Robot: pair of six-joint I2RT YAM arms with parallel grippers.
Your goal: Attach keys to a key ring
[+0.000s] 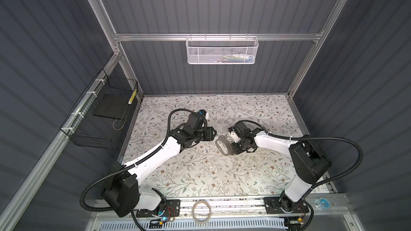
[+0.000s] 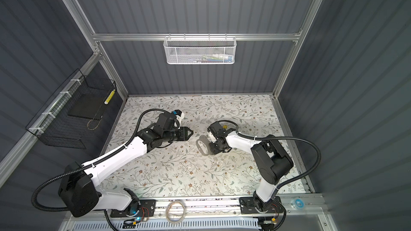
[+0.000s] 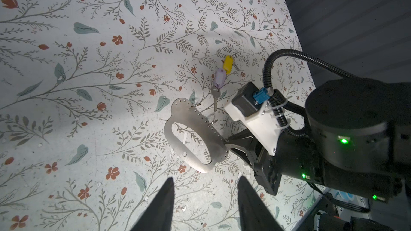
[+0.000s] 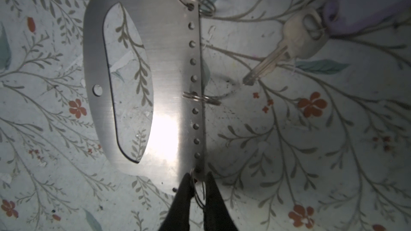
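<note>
A steel plate (image 3: 199,130) with a cut-out and a row of holes lies flat on the patterned table, with wire rings (image 4: 194,4) along its holed edge. My right gripper is at the plate's near corner, fingertips on either side of a ring; whether it grips is unclear. A key (image 4: 299,34) with a lilac tag (image 3: 220,78) lies beside the plate, near a yellow tag (image 3: 228,64). My left gripper stands open above the table, left of the plate, with nothing between its fingers.
A white mesh basket (image 1: 192,51) hangs on the back rail; a black wire basket (image 1: 81,132) hangs at the left. The table (image 1: 162,102) is mostly clear around both arms. A wall stands to the right.
</note>
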